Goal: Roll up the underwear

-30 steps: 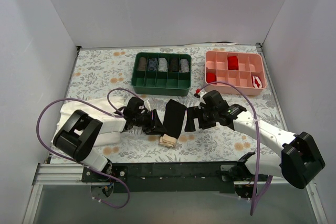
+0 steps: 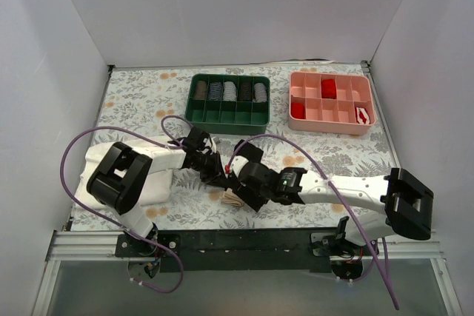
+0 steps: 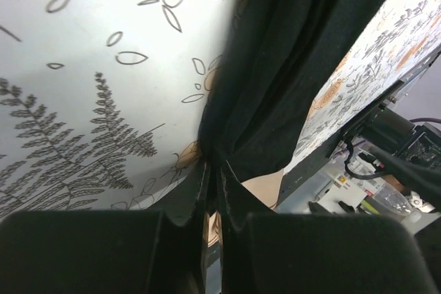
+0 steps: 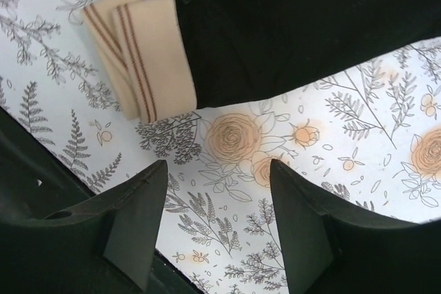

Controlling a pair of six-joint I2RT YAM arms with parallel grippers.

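Observation:
The underwear is a black strip lying lengthwise on the patterned mat, with a beige striped waistband at its near end. In the right wrist view the black cloth crosses the top and the folded waistband sits at upper left. My left gripper is shut on the cloth's left edge, close to the waistband. Over the strip, my right gripper hides its middle from above. Its fingers stand apart, with only bare mat showing between them in its wrist view.
A green divided box holding several rolled items stands at the back. To its right is a pink divided box with red items. White cloth lies at left under the left arm. Mat at right is mostly free.
My right gripper has moved left, from beside the black strip to over it. My left gripper has shifted slightly right along the strip's left edge.

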